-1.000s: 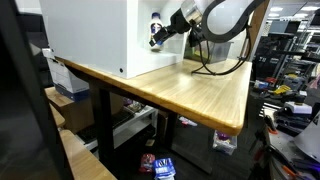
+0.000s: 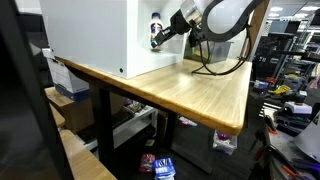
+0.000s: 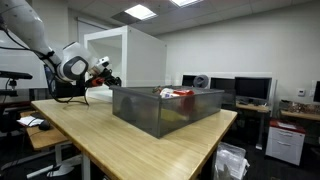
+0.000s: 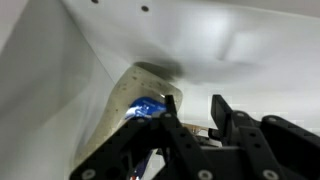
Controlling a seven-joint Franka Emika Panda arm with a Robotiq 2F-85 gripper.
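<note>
A bottle (image 2: 156, 30) with a dark blue label stands inside the white open-fronted box, near its left wall. In the wrist view, the clear bottle (image 4: 122, 100) shows its blue label at the left, partly covered by my dark fingers. My gripper has its fingertips apart, with pale surface showing in the gap. The bottle appears to lie to the left of that gap, not between the tips; whether the left finger touches it I cannot tell. From outside, the gripper (image 2: 167, 39) reaches into the box right beside the bottle.
The white box (image 2: 100, 35) has walls close around the gripper. A wooden table (image 2: 200, 95) lies below the arm. In the second exterior view, a grey bin (image 3: 170, 112) with several items inside stands on the table; the table's front is clear.
</note>
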